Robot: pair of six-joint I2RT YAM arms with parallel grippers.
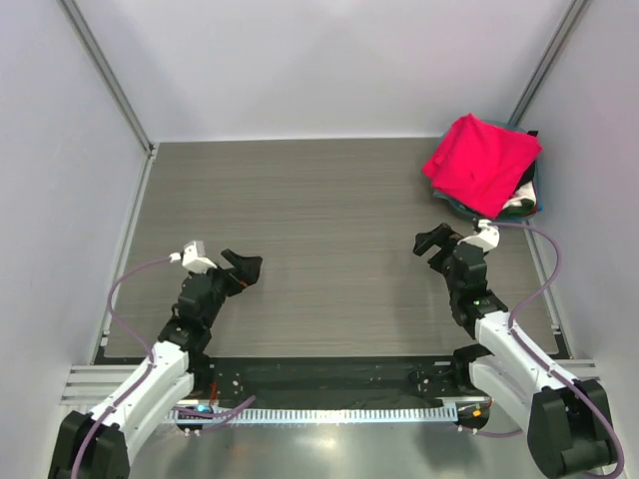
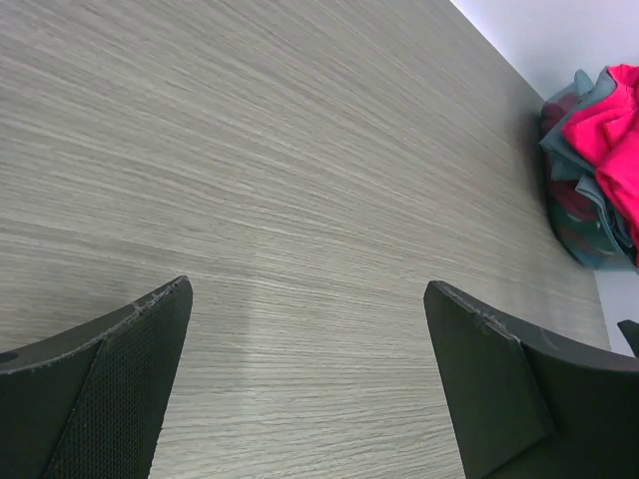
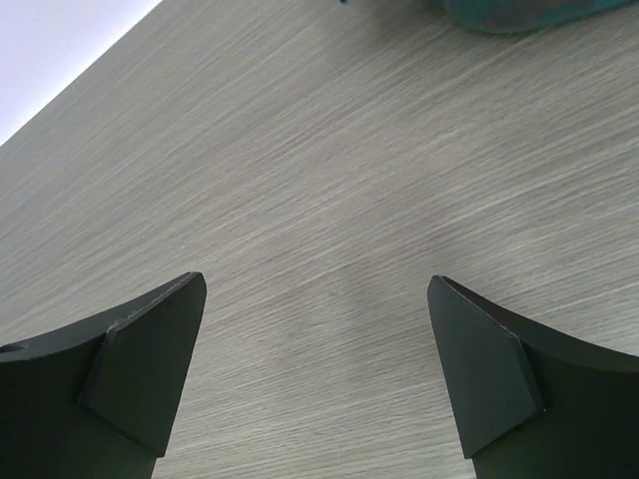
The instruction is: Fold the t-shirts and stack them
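Note:
A bright red t-shirt (image 1: 483,165) lies heaped on top of a basket (image 1: 454,203) in the far right corner of the table. Black and white cloth (image 1: 522,197) shows under its right side. From the left wrist view, the red shirt (image 2: 609,135) hangs over grey cloth (image 2: 574,150) at the upper right. My left gripper (image 1: 258,267) is open above the left half of the table, far from the basket. Open as well, my right gripper (image 1: 421,249) is just in front of and left of the basket. Bare wood shows between both pairs of fingers.
The wooden table (image 1: 300,210) is clear across its middle and left. White walls (image 1: 300,70) close in the back and both sides. In the right wrist view, only the basket's lower edge (image 3: 509,12) shows at the top.

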